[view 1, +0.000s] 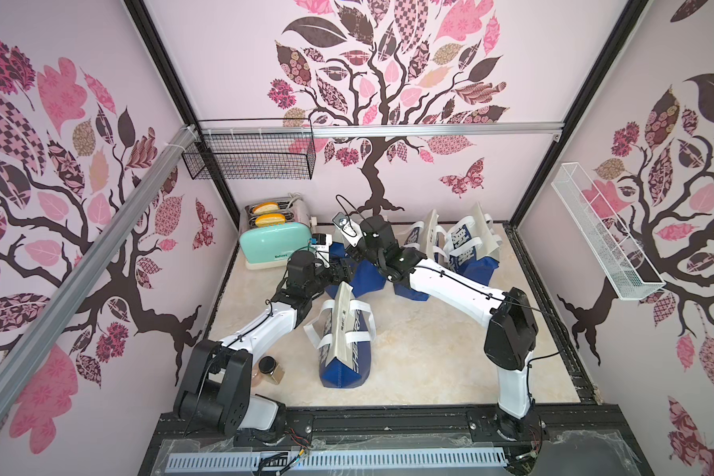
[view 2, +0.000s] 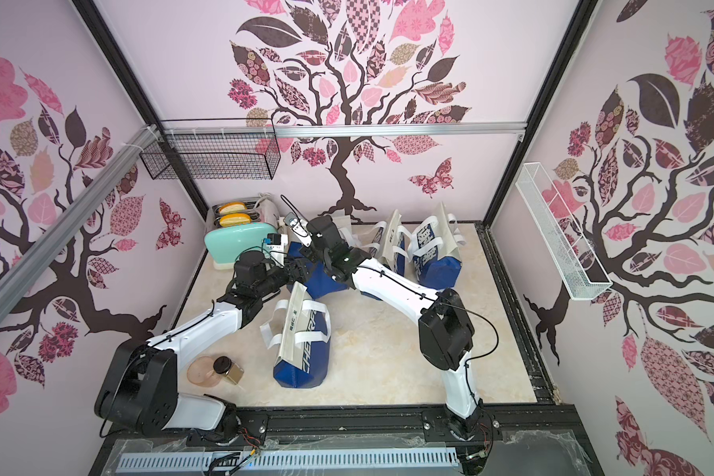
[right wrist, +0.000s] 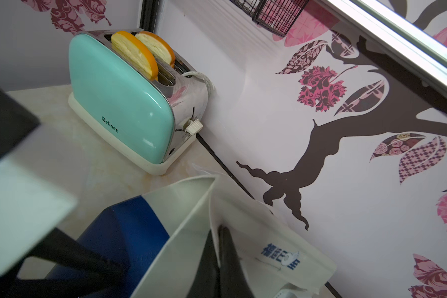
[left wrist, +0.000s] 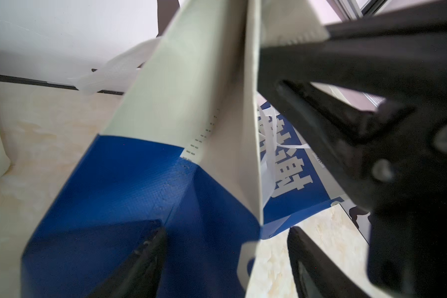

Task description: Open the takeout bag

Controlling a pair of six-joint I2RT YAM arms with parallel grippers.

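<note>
The blue-and-cream takeout bag at the back centre is partly hidden by both arms in the top views. In the left wrist view its cream upper part and blue side fill the middle, with a gap between the cream panels. My left gripper is open, and the bag's side edge lies between its spread fingers as seen there. In the right wrist view my right gripper is shut, with the thin cream rim of the bag running in between its fingertips. The right arm's black links crowd the left wrist view.
A mint toaster with bread stands just left of the bag. Another takeout bag sits in front, close below the left gripper. More bags stand at the back right. A jar is front left; the right front table is clear.
</note>
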